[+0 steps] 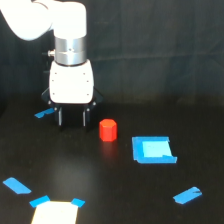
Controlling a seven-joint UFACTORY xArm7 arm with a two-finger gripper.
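Note:
A small red block (108, 130) stands on the black table, near the middle of the view. To its left, my gripper (73, 120) points downward under the white arm, with a gap between its dark fingers. They look open, and no object shows between them. A short stretch of dark table separates the gripper from the block, which it does not touch. Right of the block lies a blue-bordered square (138, 148) with a pale blue centre. The dark fingertips blend into the background, so their height over the table is hard to judge.
A bright pale patch (54, 213) lies at the bottom edge with blue tape by its corners. Other blue tape strips mark the left (16, 186) and right (187, 195) of the table. Elsewhere, the dark surface looks clear.

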